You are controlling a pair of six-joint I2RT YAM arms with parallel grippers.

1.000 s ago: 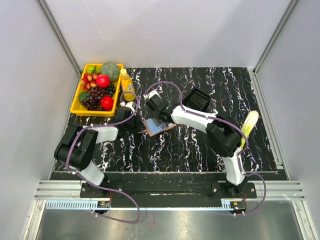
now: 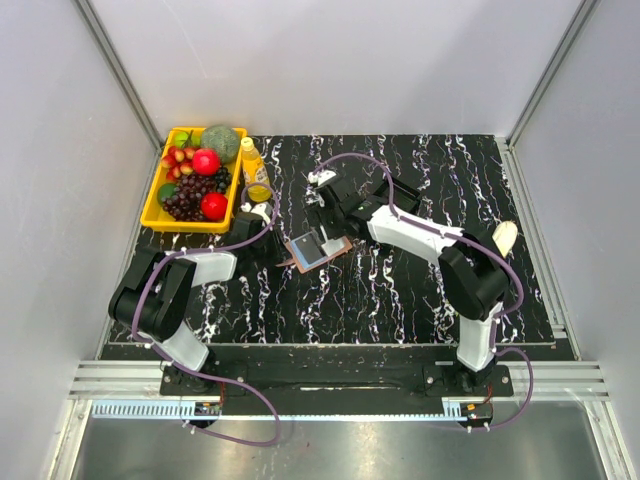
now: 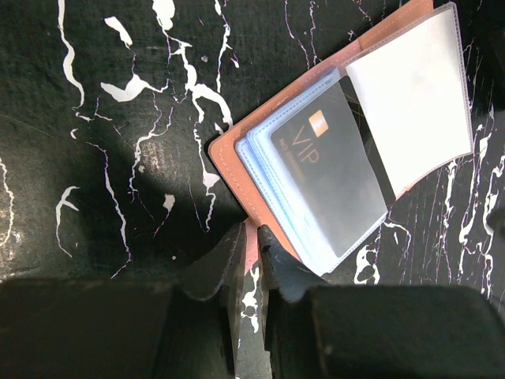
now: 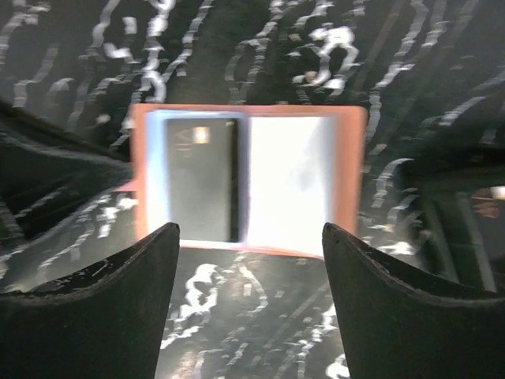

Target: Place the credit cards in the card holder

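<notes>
The tan card holder lies open at mid-table, with a stack of clear sleeves, a dark VIP card and a white panel. In the left wrist view my left gripper is at the holder's lower-left edge, its fingertips close together at a small tan tab; whether they grip it is unclear. My right gripper stands open above the holder, which shows between and beyond its fingers in the right wrist view.
A yellow basket of fruit and a bottle stand back left. A black box lies behind the right arm. A pale object lies at the right edge. The front table is fairly clear.
My right gripper and arm have moved right and back, uncovering more of the card holder. The left arm shows no visible change in the top view.
</notes>
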